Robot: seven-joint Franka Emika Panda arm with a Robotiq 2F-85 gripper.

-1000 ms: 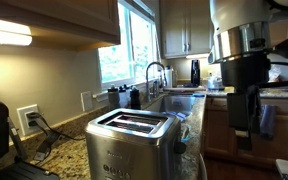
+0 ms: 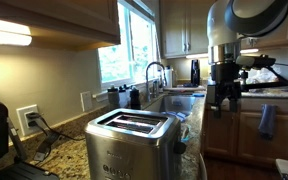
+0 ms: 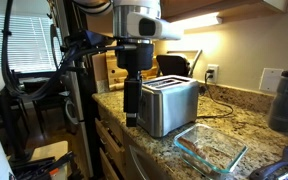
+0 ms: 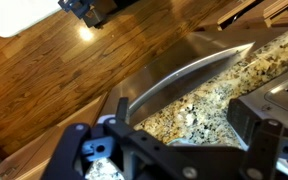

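Note:
My gripper [image 2: 223, 103] hangs in the air to the right of the silver toaster [image 2: 134, 143], its two black fingers apart and nothing visible between them. In exterior view 2 the gripper [image 3: 136, 118] points down in front of the same toaster [image 3: 171, 105], nearer that camera. From the wrist, the open gripper is over the counter's front edge, with speckled granite [image 4: 197, 110] below. Part of the toaster [image 4: 284, 98] shows at the right edge of that view.
A clear glass dish [image 3: 210, 148] lies on the counter near the toaster. A dark bottle [image 3: 286, 98] stands at the back right. The sink [image 2: 174, 104] is beyond the toaster. Bare wooden floor [image 4: 44, 70] lies beyond the counter edge.
The arm has moved away from exterior view 1's camera and looks smaller. Both fingers now show apart there. The toaster has stayed in place.

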